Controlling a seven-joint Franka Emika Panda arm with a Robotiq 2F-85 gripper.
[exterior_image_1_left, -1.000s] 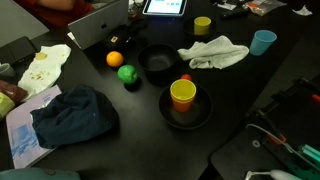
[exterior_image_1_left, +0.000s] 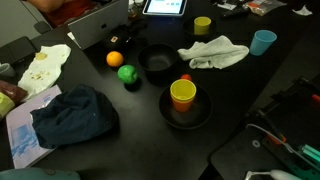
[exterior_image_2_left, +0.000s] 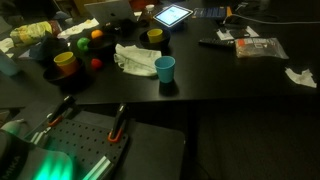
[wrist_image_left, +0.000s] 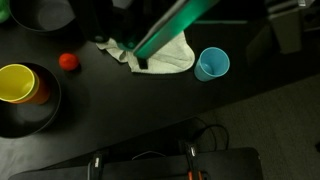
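An orange-yellow cup (exterior_image_1_left: 183, 95) stands in a dark bowl (exterior_image_1_left: 186, 119), with a small red ball (exterior_image_1_left: 186, 78) beside it. Behind them is an empty black bowl (exterior_image_1_left: 159, 62). A pale cloth (exterior_image_1_left: 214, 52) lies crumpled on the table, and a blue cup (exterior_image_1_left: 262, 42) stands to its right. Farther back, a yellow cup (exterior_image_1_left: 202, 25) sits on a dark dish. Blurred dark parts and a teal strip (wrist_image_left: 180, 25) fill the top of the wrist view; my gripper's fingers cannot be made out there, nor whether they hold anything.
A green ball (exterior_image_1_left: 128, 74), an orange ball (exterior_image_1_left: 113, 59) and a dark cloth heap (exterior_image_1_left: 75, 117) lie to the left. A tablet (exterior_image_1_left: 165, 6) stands at the back. Black handles (exterior_image_2_left: 118, 122) rise near my base. Front-centre table is bare.
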